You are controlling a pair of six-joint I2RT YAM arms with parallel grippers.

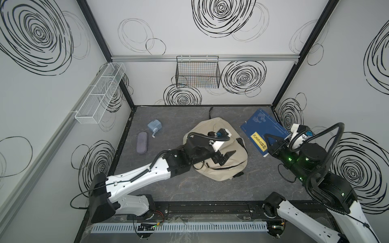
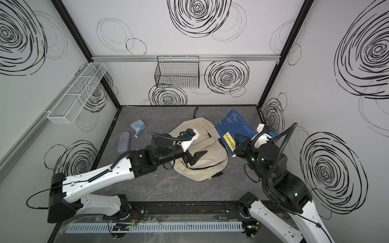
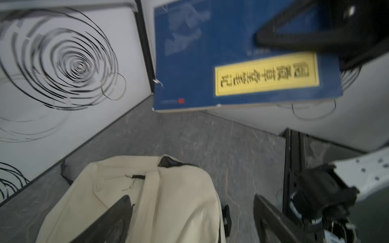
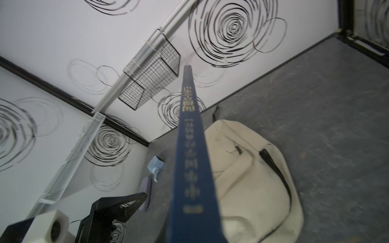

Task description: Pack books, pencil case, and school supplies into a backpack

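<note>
My right gripper (image 1: 275, 143) is shut on the blue book (image 1: 263, 123), held above the table at the backpack's right; the right wrist view shows its spine (image 4: 190, 162). My left gripper (image 1: 224, 156), open and empty, is over the beige backpack (image 1: 214, 172), which lies flat on the table. At the left lie a lilac pencil case (image 1: 141, 142) and a light blue object (image 1: 154, 125).
A black wire basket (image 1: 198, 73) hangs on the back wall, a white wire rack (image 1: 99, 93) on the left wall. Bare table (image 1: 141, 178) shows at the front left.
</note>
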